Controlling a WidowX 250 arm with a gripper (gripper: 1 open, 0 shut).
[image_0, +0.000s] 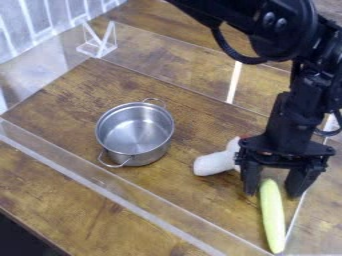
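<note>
My black gripper (274, 178) hangs low at the right, open, its fingers just over the upper end of a pale yellow-green elongated object (273, 215), like a corn cob or vegetable. A white cylindrical object (214, 163) lies to the left of the gripper, partly hidden behind it. A steel pot (134, 134) with two handles stands at the centre left.
The wooden table (94, 200) is bounded by clear low walls. A small clear stand (98, 42) is at the back left, beside a white railing. The left part of the table is otherwise clear.
</note>
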